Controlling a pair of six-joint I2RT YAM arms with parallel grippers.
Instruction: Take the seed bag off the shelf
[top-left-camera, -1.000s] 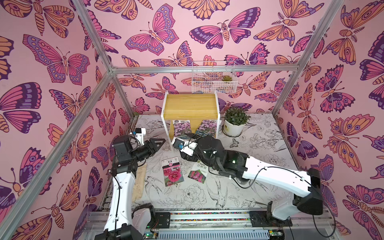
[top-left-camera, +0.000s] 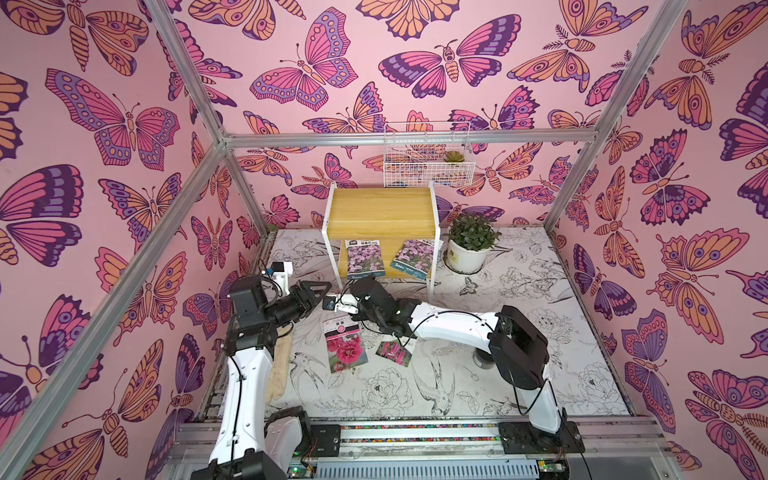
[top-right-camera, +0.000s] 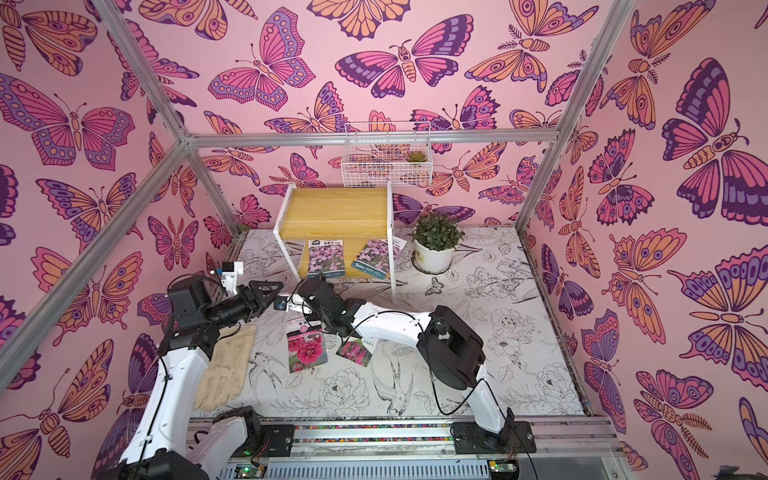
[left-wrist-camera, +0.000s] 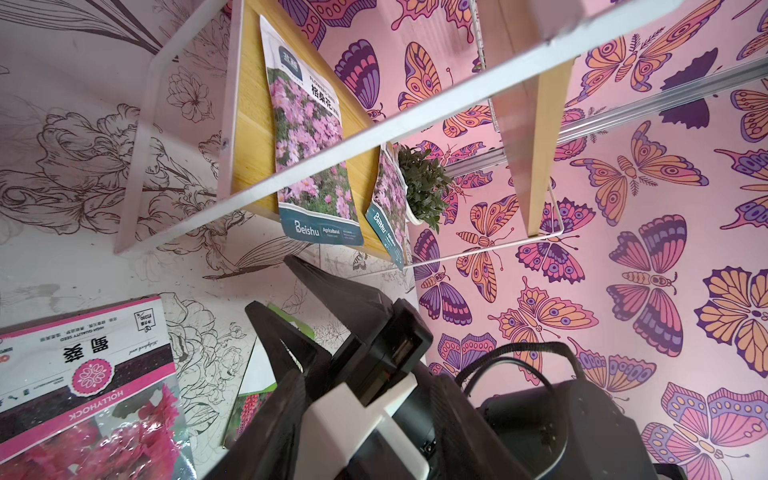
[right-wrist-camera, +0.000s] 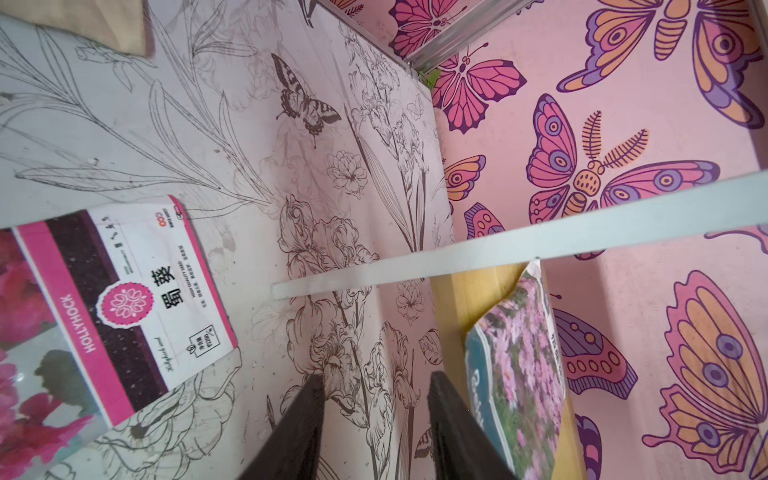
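Observation:
Two seed bags with pink-purple flowers lean on the lower level of the wooden shelf (top-left-camera: 382, 206), the left bag (left-wrist-camera: 308, 152) more upright, the right bag (left-wrist-camera: 389, 200) tilted. Left of the shelf front, my left gripper stands open in a V, nothing between its fingers, apart from both bags. My right gripper is low in front of the shelf with its fingers apart and nothing visible between them. One shelf bag (right-wrist-camera: 520, 376) shows, blurred, to the right of those fingers. From above, the right fingertips are hidden by their own arm.
A hollyhock seed bag (top-left-camera: 345, 352) and a smaller bag (top-left-camera: 394, 353), partly covered by the right arm, lie on the table. White shelf legs (top-left-camera: 330, 249) flank the lower level. A potted plant (top-left-camera: 467, 254) stands right of the shelf. The table's right side holds a dark round jar, partly hidden by the right arm.
My right arm has drawn down and left from the shelf bags, its elbow swinging left, and now covers part of the small table bag. The left arm has shifted only slightly. Both shelf bags remain.

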